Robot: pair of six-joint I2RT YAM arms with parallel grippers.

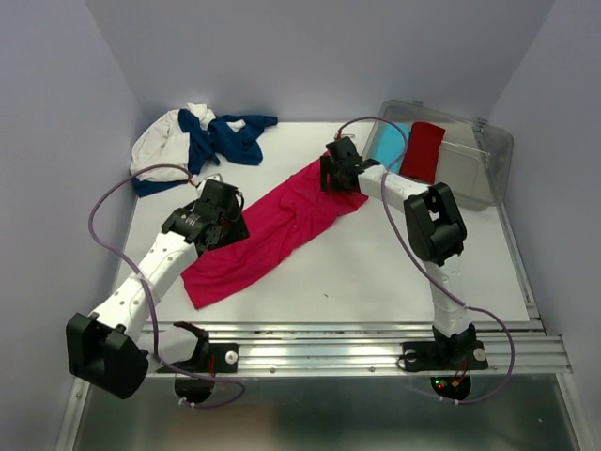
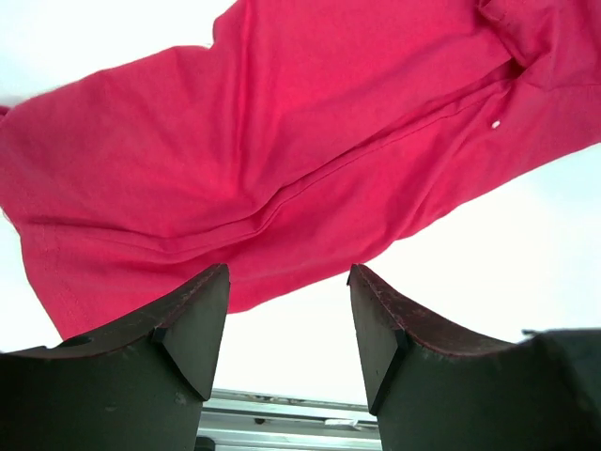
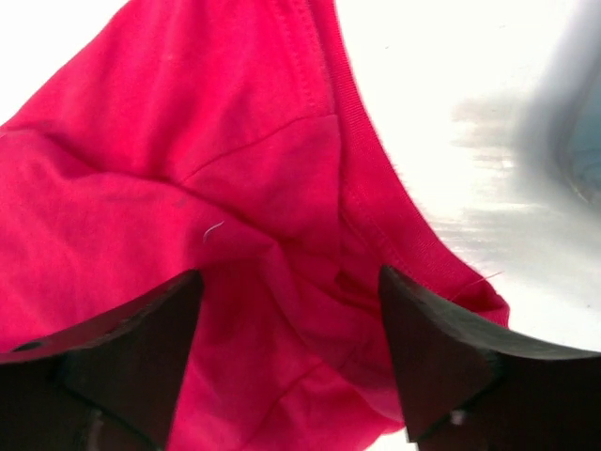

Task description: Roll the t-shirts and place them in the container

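Observation:
A red t-shirt lies spread diagonally across the table, creased and with folds. My left gripper is over its lower-left part, open, with cloth below in the left wrist view. My right gripper is at the upper-right end, its fingers apart over bunched red cloth; whether cloth is between the fingertips is hard to tell in the blurred lower edge of the right wrist view.
A pile of white and navy clothes lies at the back left. A clear bin at the back right holds a blue and a dark red roll. The front right of the table is clear.

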